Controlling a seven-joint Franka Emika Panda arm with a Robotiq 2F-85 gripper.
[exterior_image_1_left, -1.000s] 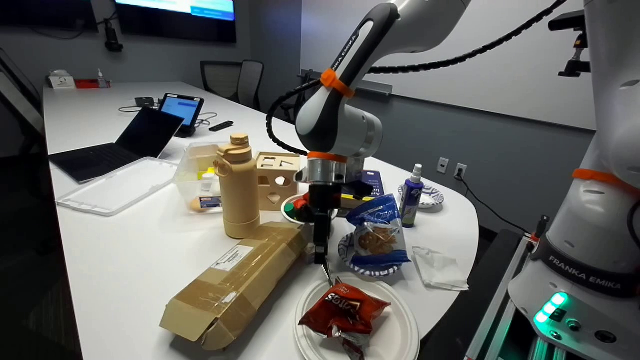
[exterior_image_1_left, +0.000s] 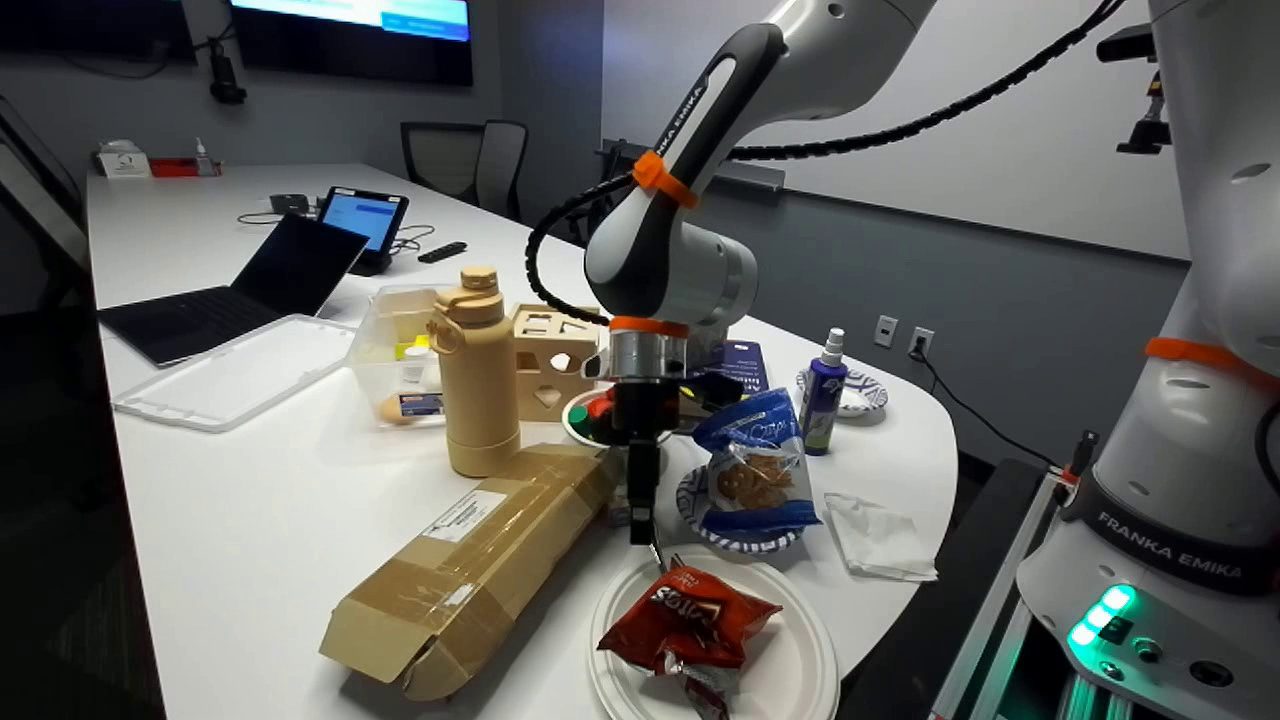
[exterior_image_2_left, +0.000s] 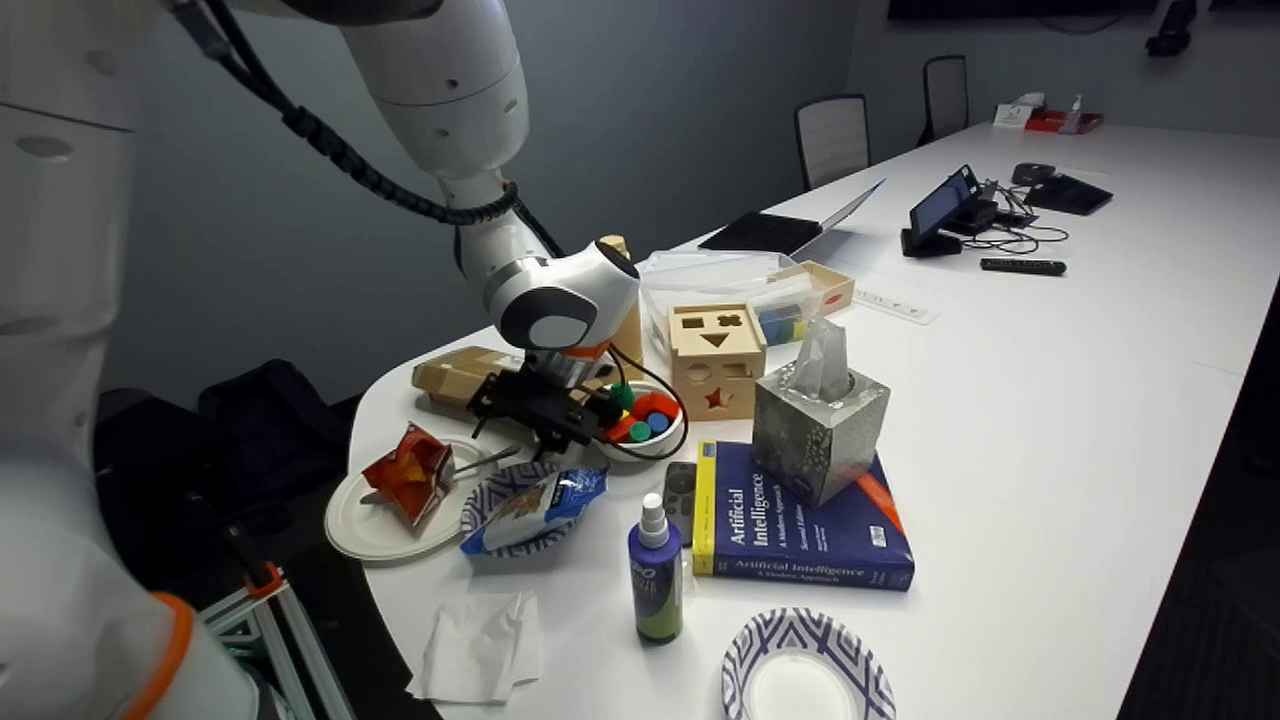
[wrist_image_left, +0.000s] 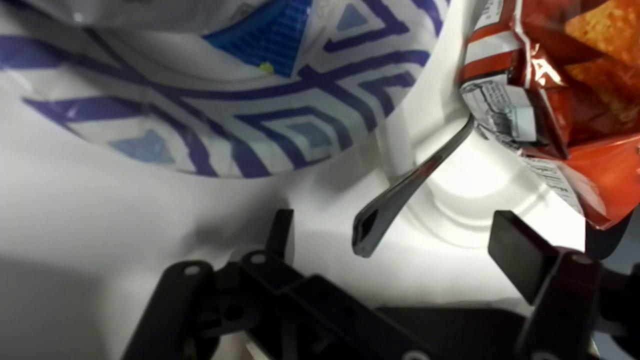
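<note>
My gripper is open, its two black fingers wide apart above the table. Between and just beyond them shows the dark handle end of a utensil (wrist_image_left: 390, 210), with nothing gripped. That utensil rests over the rim of a white plate (exterior_image_1_left: 819, 648), its other end hidden under a red chip bag (exterior_image_1_left: 692, 620). In exterior view 2 the handle (exterior_image_2_left: 486, 460) points from the plate toward the gripper. Beside it, a blue snack bag (exterior_image_2_left: 534, 510) lies on a patterned bowl (wrist_image_left: 288, 135).
A long cardboard box (exterior_image_1_left: 480, 564) and a tan bottle (exterior_image_1_left: 482, 384) stand close to the arm. Behind are a bowl of coloured blocks (exterior_image_2_left: 657, 446) and a wooden shape box (exterior_image_2_left: 716, 360). A spray bottle (exterior_image_2_left: 656, 570), a book (exterior_image_2_left: 792, 528) and a napkin (exterior_image_2_left: 480, 648) lie nearby.
In exterior view 1 the arm and gripper have shifted slightly left and down, closer to the utensil handle. The objects on the table look unmoved.
</note>
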